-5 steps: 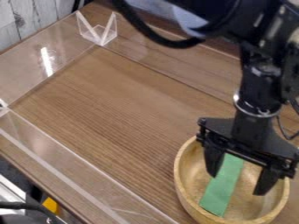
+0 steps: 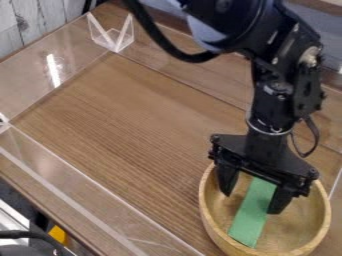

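Note:
My black gripper (image 2: 251, 188) is open at the lower right, reaching down into a wooden bowl (image 2: 214, 224). A flat green block (image 2: 249, 220) lies in the bowl, its upper end between or just under my fingers. Whether the fingers touch it I cannot tell.
The wooden table (image 2: 114, 120) is clear to the left and behind the bowl. Clear plastic walls run along its left and front edges, with a small clear plastic piece (image 2: 110, 32) at the back left.
My gripper has moved left over the green block and become narrower in view, its fingers now nearer the block's upper end. The bowl and block look unmoved.

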